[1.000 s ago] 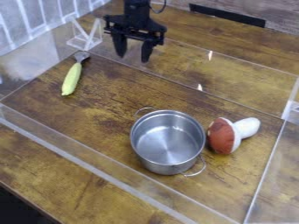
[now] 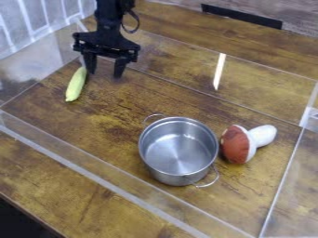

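My black gripper [image 2: 107, 58] is at the upper left, low over the table, with its dark fingers just right of the top end of a yellow corn cob [image 2: 74, 85]. Whether the fingers are open or shut is unclear at this size. A steel pot [image 2: 178, 152] with two wire handles stands at the lower middle. A red and white mushroom [image 2: 246, 139] lies to its right.
Clear walls or panels border the wooden table [image 2: 87, 186] on the left, front and right. A white strip [image 2: 218, 72] shows at the upper right. The middle of the table is free.
My gripper has come down and toward the left, closer to the corn. The corn, pot and mushroom have not moved.
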